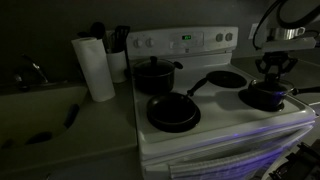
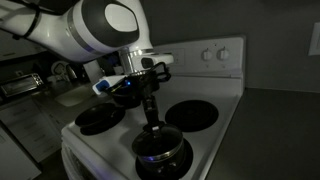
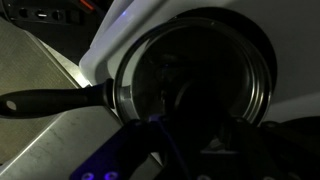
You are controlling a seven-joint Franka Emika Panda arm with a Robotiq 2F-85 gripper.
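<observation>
At the front right of the stove stands a dark saucepan [image 1: 265,99], its long handle [image 3: 50,102] pointing left in the wrist view. A glass lid [image 2: 160,144] with a metal rim covers it. My gripper [image 2: 152,122] reaches down over the lid's middle, shut on its dark knob as far as the dim light shows. In the wrist view the fingers and knob blend into one dark patch. The lid appears to lie on the saucepan, with no clear gap between them.
A black frying pan [image 1: 173,112] sits on the front left burner, and a lidded black pot [image 1: 154,74] behind it. A paper towel roll [image 1: 95,69] stands on the counter left of the stove [image 1: 210,130].
</observation>
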